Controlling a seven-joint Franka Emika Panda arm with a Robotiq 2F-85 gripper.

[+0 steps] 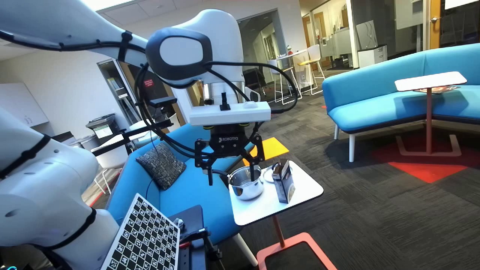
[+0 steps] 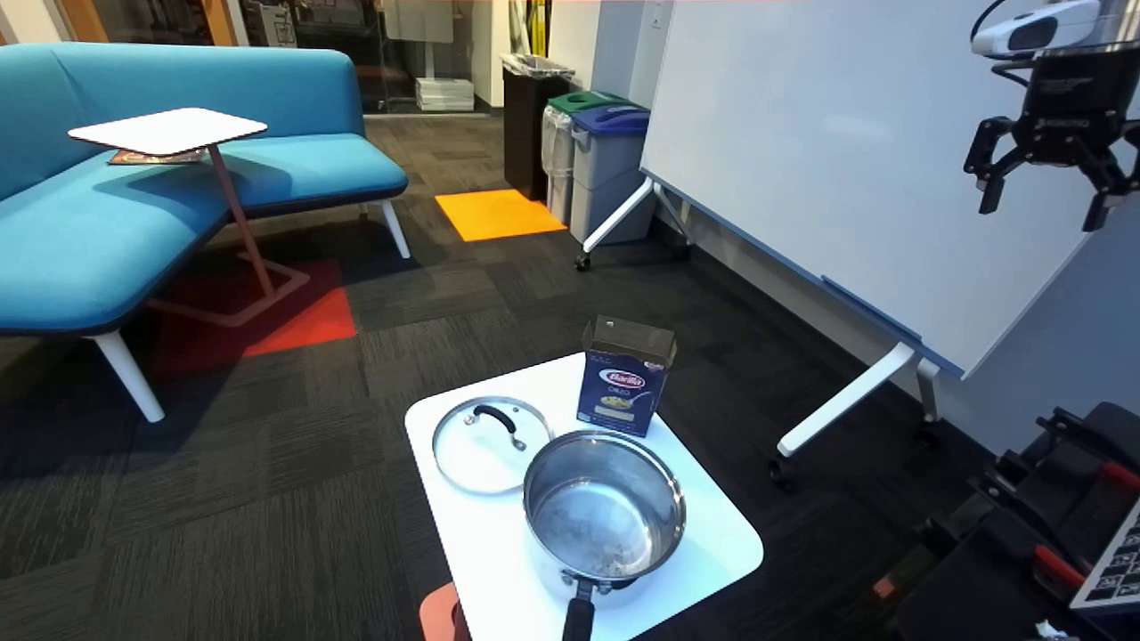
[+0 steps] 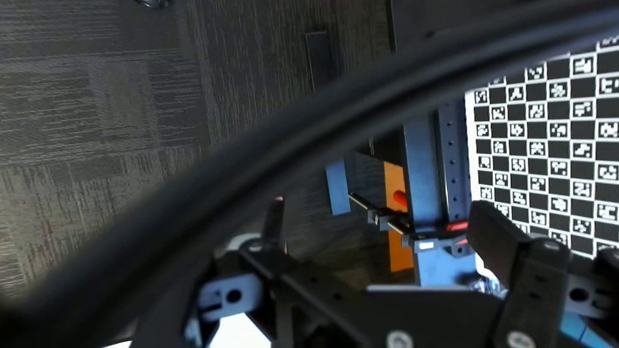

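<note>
High above the floor, my gripper stands open, its two fingers wide apart with nothing between them. In exterior view 2 it hangs in front of the whiteboard, well away from the small white table. On that table sits a steel pot with a black handle, empty inside. A glass lid with a black knob lies flat beside it, and a dark blue Barilla box stands upright behind the pot. In the wrist view my fingers show over dark carpet; a cable crosses the picture.
A checkered calibration board on a dark frame lies below and to one side of my gripper. Blue sofas and a whiteboard surround the area. Open carpet lies around the table.
</note>
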